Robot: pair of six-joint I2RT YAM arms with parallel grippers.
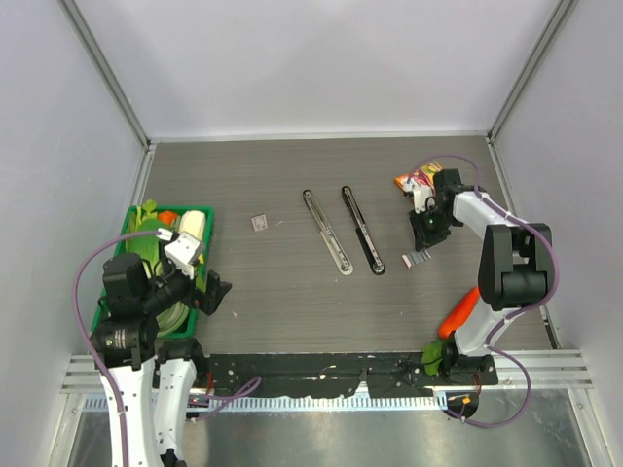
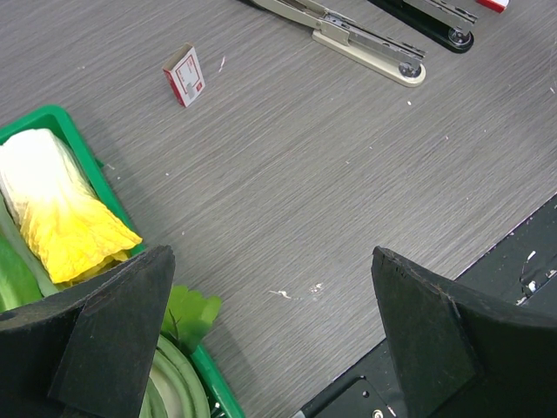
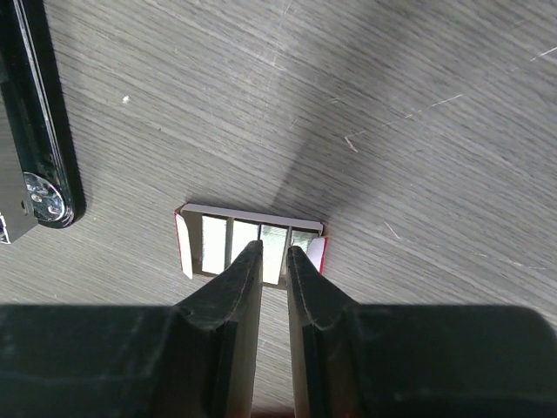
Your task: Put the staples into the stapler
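Two opened staplers lie in mid-table, one white (image 1: 327,233) and one black (image 1: 363,231). To their right rests an open staple box (image 3: 272,277) with several silver strips of staples standing in it. My right gripper is above the box with its fingertips close together and only a narrow gap between them; nothing shows in that gap. A small closed staple box (image 2: 184,76), white and red, stands alone on the left part of the table. Over the green basket's right edge my left gripper is wide open and empty.
The green basket (image 2: 77,144) of toy vegetables is at the left. A snack bag (image 1: 425,173) lies behind my right gripper, and an orange-red toy (image 1: 458,313) lies near the front right. Table between basket and staplers is mostly bare.
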